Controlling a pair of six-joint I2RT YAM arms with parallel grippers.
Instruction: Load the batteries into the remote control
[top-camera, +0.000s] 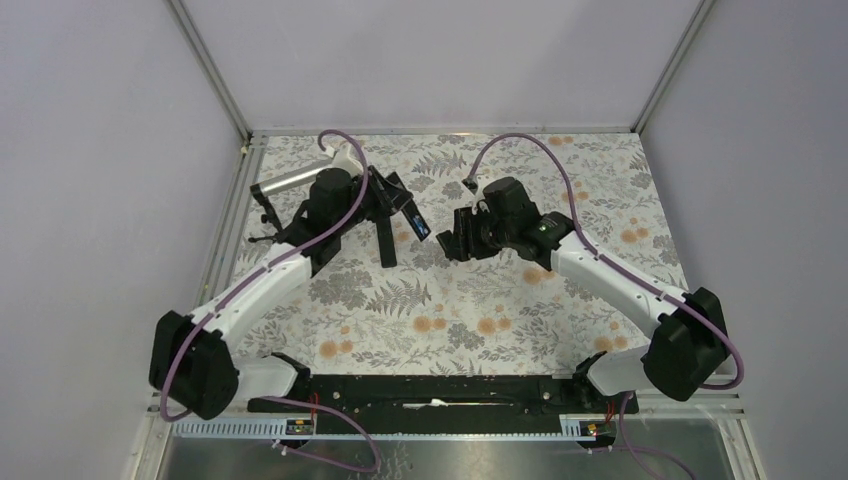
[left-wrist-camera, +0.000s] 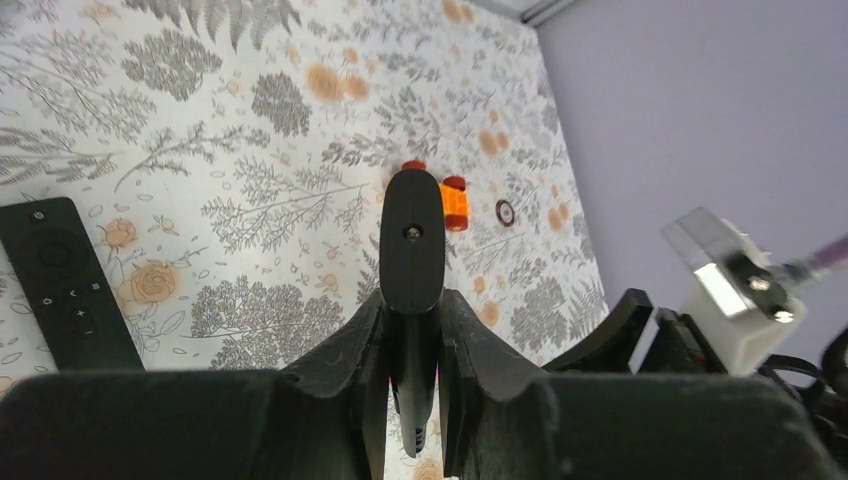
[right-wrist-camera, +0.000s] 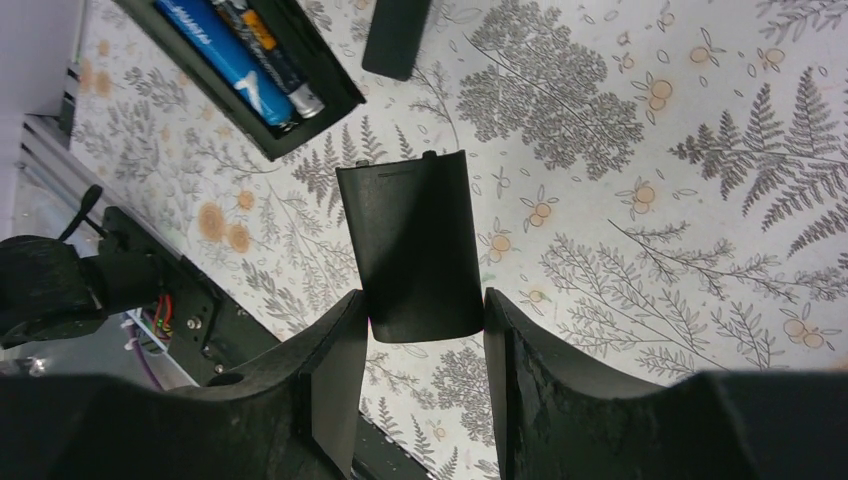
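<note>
My left gripper is shut on the black remote (left-wrist-camera: 412, 236), which is held up at an angle. In the right wrist view, this remote (right-wrist-camera: 326, 95) shows its open compartment with a blue battery (right-wrist-camera: 210, 40) and a second, dark battery (right-wrist-camera: 258, 45) inside. My right gripper holds the black battery cover (right-wrist-camera: 418, 240) between its fingertips, just right of and below the remote in the top view. Another black remote (left-wrist-camera: 60, 280) lies on the mat beneath, left of the held one.
An orange object with red parts (left-wrist-camera: 453, 205) and a small dark ring (left-wrist-camera: 505, 211) lie on the right of the patterned mat, wholly hidden by the right arm in the top view. The front half of the mat is clear.
</note>
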